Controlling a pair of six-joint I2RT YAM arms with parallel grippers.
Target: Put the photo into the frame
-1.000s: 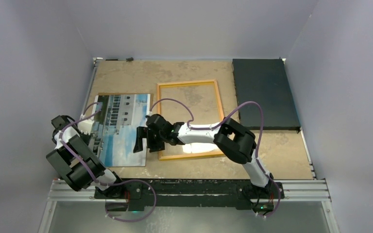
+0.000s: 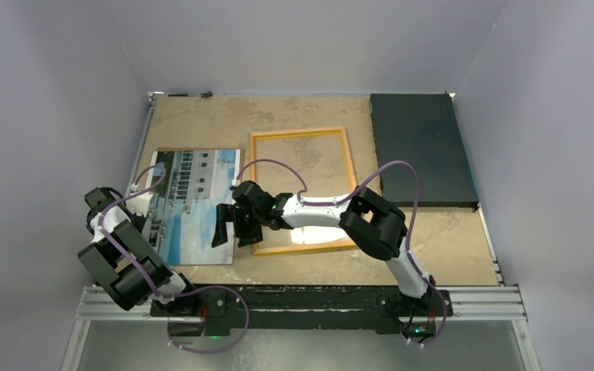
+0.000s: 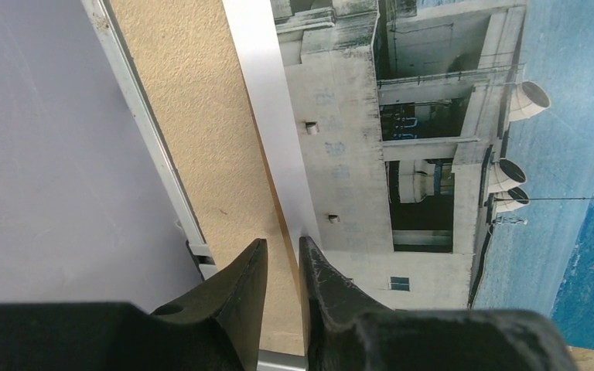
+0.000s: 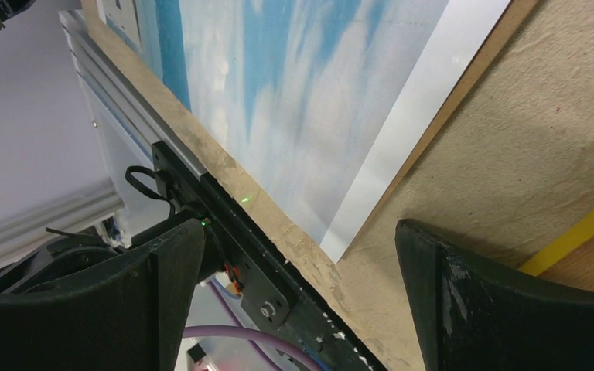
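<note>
The photo (image 2: pixel 197 209) of a white building and blue water lies flat on the left of the table, on a thin brown board. Its white left border (image 3: pixel 274 116) runs down to my left gripper, whose fingers stand a little apart. One fingertip is at that border and the other is outside it, over the bare board; whether they touch the photo I cannot tell. My right gripper is wide open around the photo's near right corner (image 4: pixel 339 239), with nothing gripped. To the right of the photo, the empty yellow wooden frame (image 2: pixel 300 134) lies flat, partly covered by my right arm.
A large black panel (image 2: pixel 421 151) lies at the right of the table. Grey walls enclose the sides and back, with one close beside my left arm. Bare tabletop (image 2: pixel 201 120) shows behind the photo.
My left arm has shifted slightly to the right, towards the photo. The right arm has shifted slightly towards the front, and the frame looks unmoved.
</note>
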